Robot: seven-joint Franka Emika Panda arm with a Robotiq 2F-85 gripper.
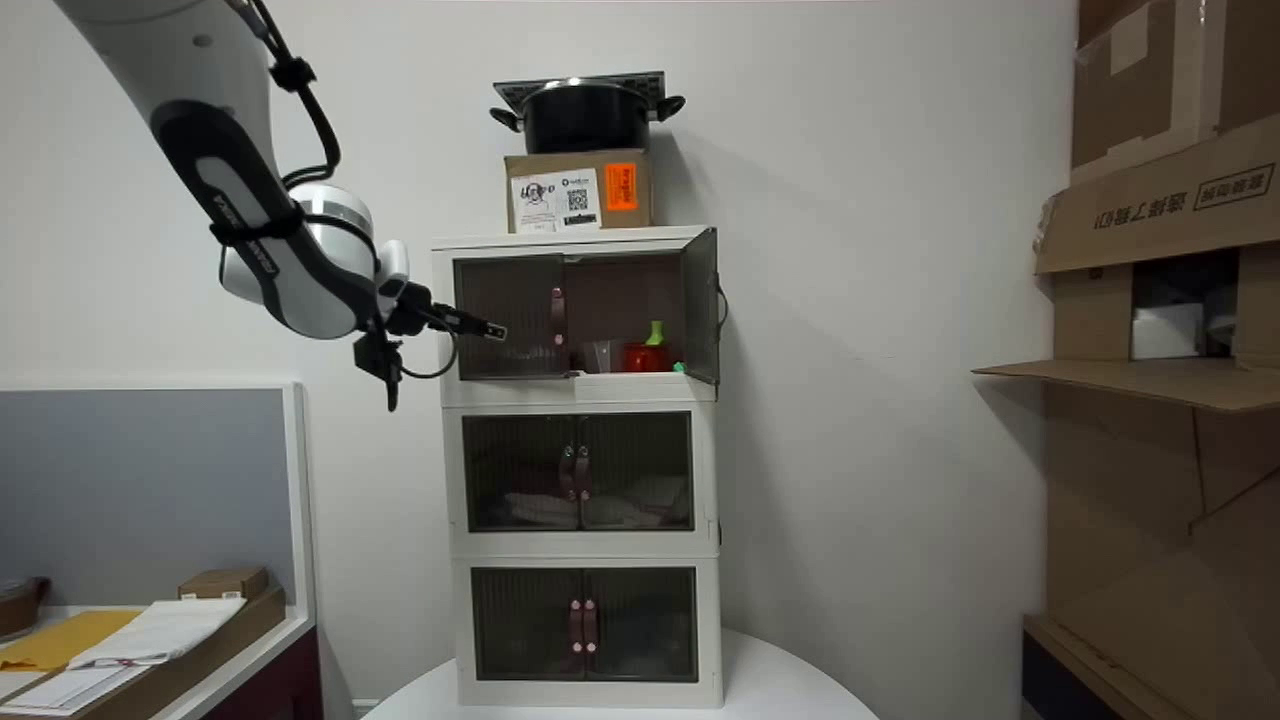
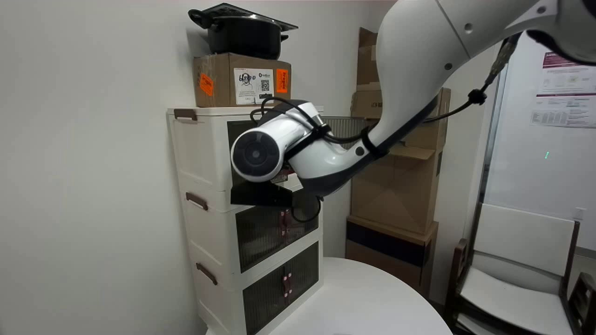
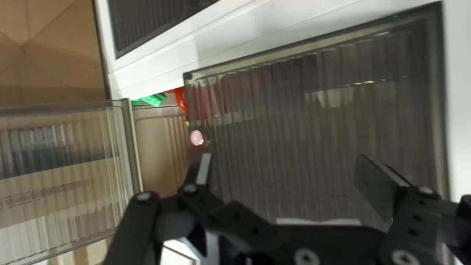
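Note:
The white cabinet [image 1: 707,480] has its top right door [image 1: 701,306] swung outward. Its top left door [image 1: 510,314] covers the left half of the compartment, perhaps slightly ajar. This door carries a dark red handle [image 1: 558,314]. In exterior view 1 my gripper [image 1: 445,366] is open, to the left of that handle and in front of the left door. In the wrist view, the open gripper faces the ribbed left door panel [image 3: 304,128], with nothing between its fingers. One finger [image 3: 203,170] partly hides the handle, whose pink end cap [image 3: 197,137] shows above it.
Inside the top compartment are a red object [image 1: 647,358] with a green top and a clear cup [image 1: 602,356]. A cardboard box [image 1: 618,192] and a black pot [image 1: 585,120] stand on the cabinet. Cardboard boxes [image 1: 1152,504] rise at the right. Open space lies between.

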